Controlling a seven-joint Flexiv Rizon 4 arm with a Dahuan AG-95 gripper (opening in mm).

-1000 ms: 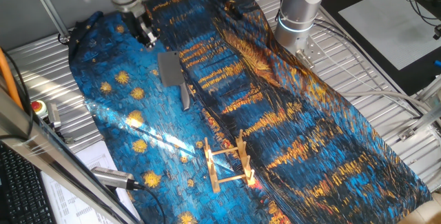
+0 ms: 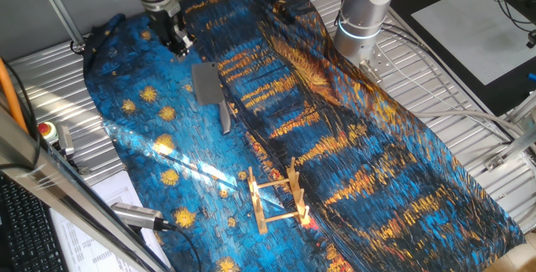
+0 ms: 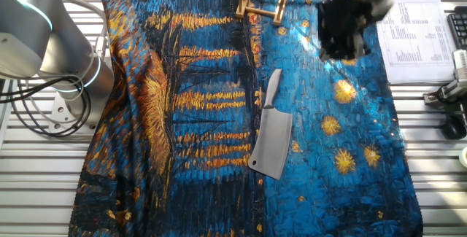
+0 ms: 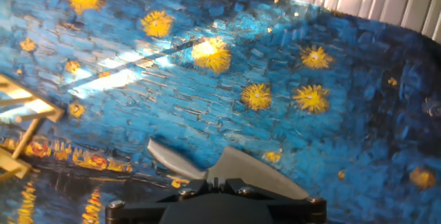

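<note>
A cleaver with a broad grey blade point(image 2: 207, 84) and a grey handle point(image 2: 224, 117) lies flat on the patterned cloth; exterior view 2 shows the whole cleaver point(image 3: 273, 144). My gripper point(image 2: 184, 51) hangs above the cloth, on the blade's side of the cleaver and away from its handle. In the wrist view the black fingers of my gripper come together, nothing visible between them, and hide part of the cleaver point(image 4: 251, 171). A small wooden rack point(image 2: 258, 207) stands on the cloth beyond the handle end, its edge point(image 4: 26, 138) showing at the wrist view's left.
The blue and orange cloth point(image 2: 159, 171) covers the table, with folds near a second view's robot base point(image 3: 76, 95). Papers point(image 3: 416, 36) and a keyboard point(image 3: 460, 25) lie off the cloth. Around the cleaver the cloth is clear.
The arm and gripper have shifted slightly, the upper part of the arm moving a little right in exterior view 1. The cleaver and rack have stayed where they were.
</note>
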